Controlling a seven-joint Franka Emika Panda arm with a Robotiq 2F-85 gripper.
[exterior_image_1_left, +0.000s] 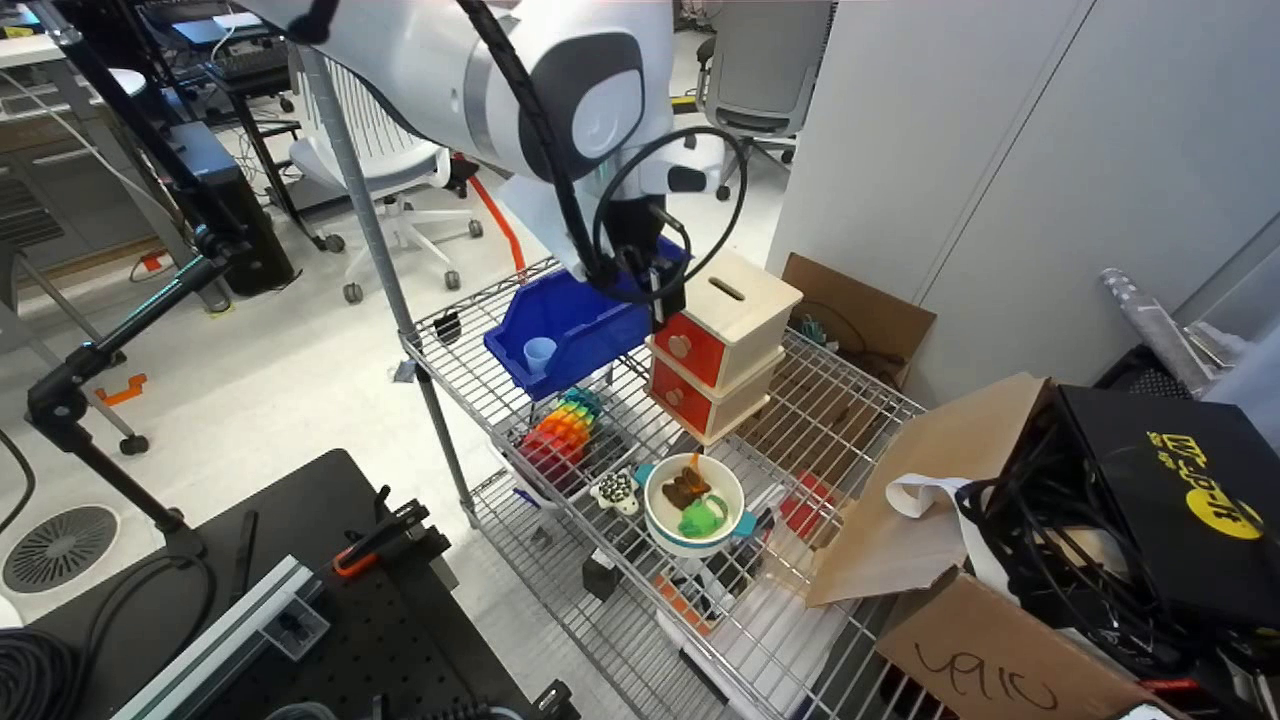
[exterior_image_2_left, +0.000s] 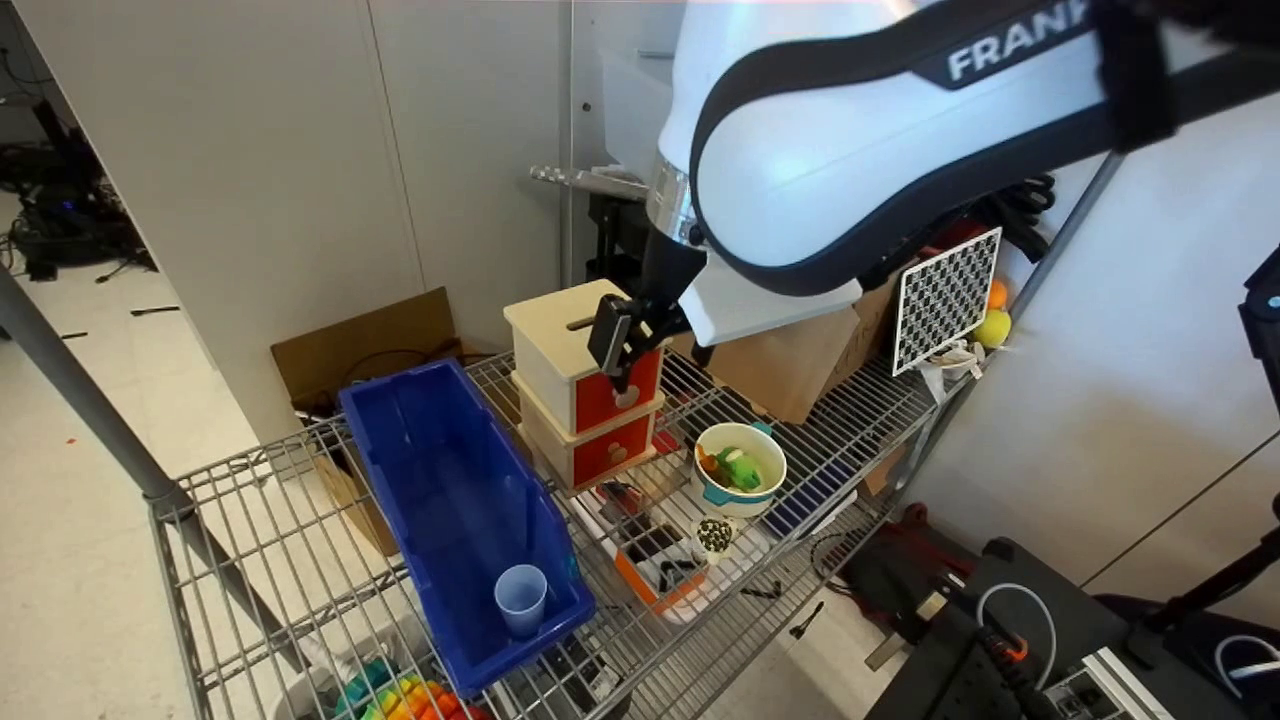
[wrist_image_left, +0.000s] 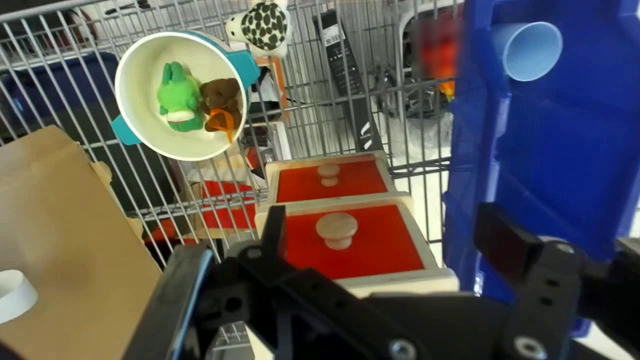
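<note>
In the wrist view, my gripper is open, its two fingers spread wide with nothing held between them. Beneath it stands a wooden drawer box with two red-fronted drawers, one above the other. The upper drawer's round knob shows between the fingers; the lower drawer's knob lies further out. Both drawers appear closed. Next to the box is a long blue bin holding a light blue cup. A white and teal pot contains a green toy and a brown toy.
A black-and-white spotted toy lies beside the pot on the wire shelf. An open cardboard box with cables occupies the other end. Some shelf wire beyond the blue bin is bare.
</note>
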